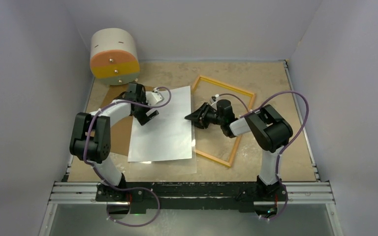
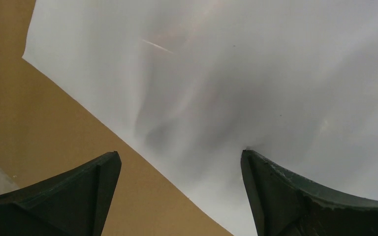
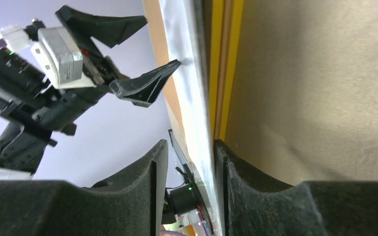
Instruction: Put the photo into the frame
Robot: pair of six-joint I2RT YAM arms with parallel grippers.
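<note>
A white sheet [image 1: 160,137], with a clear pane along its edge, lies over the brown board [image 1: 118,142] and reaches the left side of the wooden frame [image 1: 225,84]. My left gripper [image 1: 147,115] stands open low above the sheet's left part; in the left wrist view its fingers [image 2: 64,196] straddle the sheet's edge, holding nothing. My right gripper [image 1: 189,120] is at the sheet's right edge. In the right wrist view its open fingers [image 3: 246,201] flank that edge, one close against it.
A rounded drawer box [image 1: 113,44] with orange, yellow and green fronts stands at the back left. Bare table [image 1: 275,78] shows right of the frame, with walls on both sides and behind.
</note>
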